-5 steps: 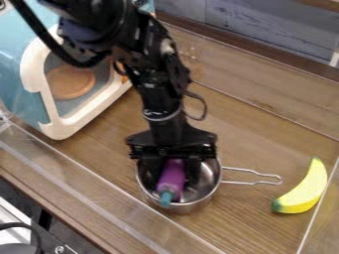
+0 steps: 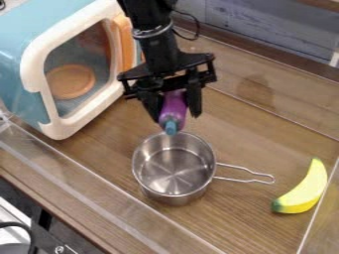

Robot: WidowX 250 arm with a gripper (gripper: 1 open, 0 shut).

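Observation:
My black gripper (image 2: pixel 172 91) is shut on a purple bottle (image 2: pixel 173 107) with a teal end pointing down toward the front. It holds the bottle in the air above the back rim of a steel pot (image 2: pixel 173 173), whose inside looks empty. The pot's wire handle points right.
A toy microwave (image 2: pixel 38 79), light blue and white with an orange disc inside, stands at the left. A yellow banana (image 2: pixel 304 187) lies at the right. The wooden surface (image 2: pixel 265 129) is clear behind the banana; a wall runs along the back.
The gripper has risen and moved back from inside the pot, carrying the purple bottle up out of it.

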